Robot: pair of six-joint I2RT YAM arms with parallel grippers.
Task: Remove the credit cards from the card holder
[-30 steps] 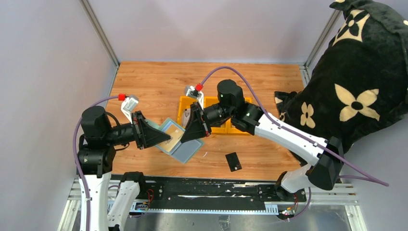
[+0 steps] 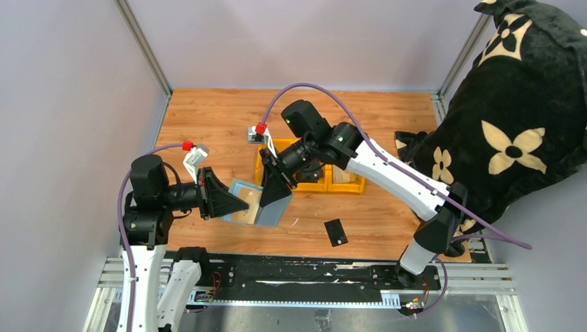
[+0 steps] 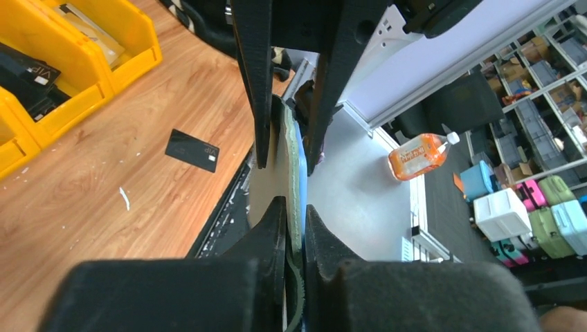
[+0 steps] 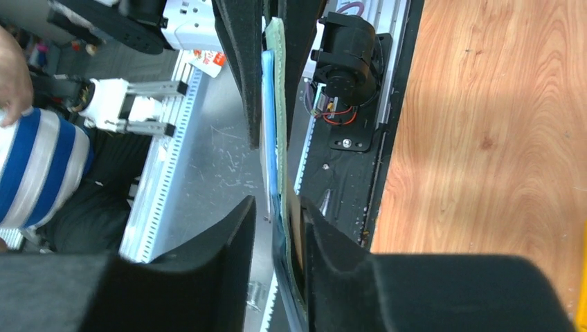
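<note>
The open card holder [image 2: 275,210], light blue-grey, is held up between both arms, with a tan card [image 2: 253,195] against it. My left gripper is shut on the holder, seen edge-on in the left wrist view. My right gripper is part open around the holder's other side; the holder [image 4: 279,104] and a tan edge pass between its fingers. Whether a finger touches the card is hard to tell. A black card [image 2: 336,232] lies flat on the table, apart from both grippers.
Behind the right gripper stand yellow bins [image 2: 349,183] holding cards and dark items. A small white scrap [image 3: 124,198] lies on the wood. A dark cushion [image 2: 516,111] fills the right side. The table's back is otherwise bare.
Over the last second, my right gripper has moved leftward and the left one slightly rightward, so their tips are closer. The holder is turned and looks narrower from above. The black card has not moved.
</note>
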